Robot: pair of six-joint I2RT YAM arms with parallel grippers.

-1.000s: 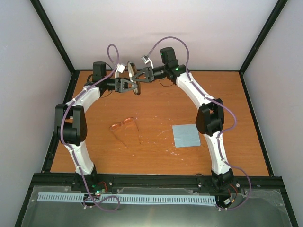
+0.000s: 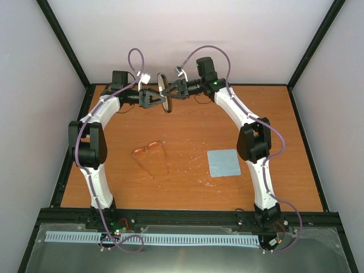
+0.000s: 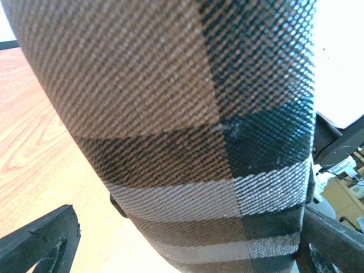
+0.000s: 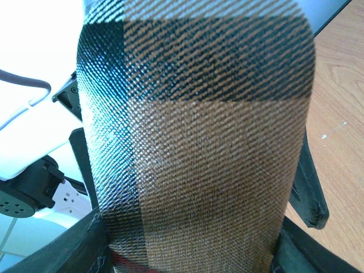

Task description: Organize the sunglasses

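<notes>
A plaid glasses case (image 2: 165, 94) in brown, black and grey hangs above the table between my grippers, filling much of both wrist views. My left gripper (image 2: 153, 98) stands open at the case, its fingers either side in the left wrist view. My right gripper (image 2: 173, 91) is at the case from the other side; the case hides how far its fingers are closed. Orange-framed sunglasses (image 2: 147, 149) lie on the left middle of the table with temples spread. A light blue cloth (image 2: 223, 163) lies at the right middle.
The wooden table (image 2: 182, 193) is clear around the sunglasses and cloth. Dark frame edges and pale walls bound the workspace on the back and sides.
The left arm has shifted slightly toward the back; the case and right gripper have moved a little to the right. The sunglasses and cloth are unchanged.
</notes>
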